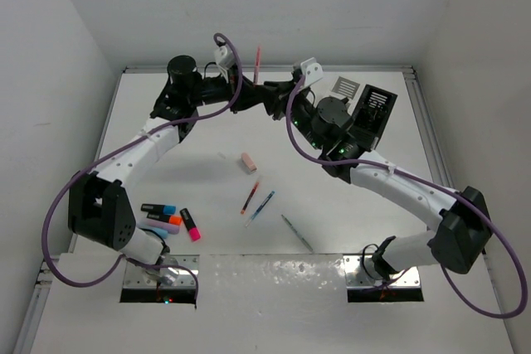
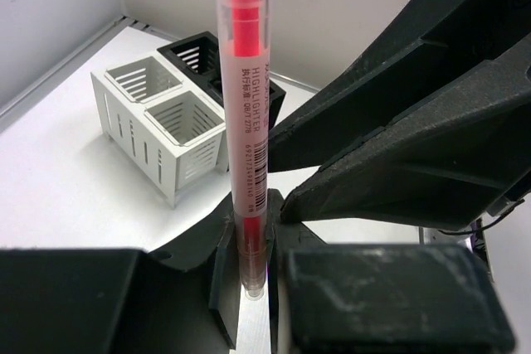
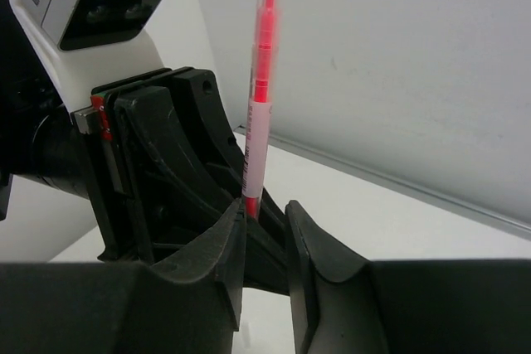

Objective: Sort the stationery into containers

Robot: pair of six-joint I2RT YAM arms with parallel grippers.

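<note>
A pink highlighter pen (image 1: 258,62) stands upright between the grippers, high over the table. My left gripper is shut on its lower end. My right gripper is right beside it, its fingers only slightly apart near the pen's lower part; whether they touch it I cannot tell. The white container (image 2: 162,143) and black container (image 1: 373,109) stand at the back right, partly hidden by the right arm in the top view.
Markers (image 1: 188,220) and others lie at the front left. An eraser (image 1: 249,162), a red pen (image 1: 250,195), a blue pen (image 1: 260,209) and a green pen (image 1: 297,233) lie mid-table, with clear space around them.
</note>
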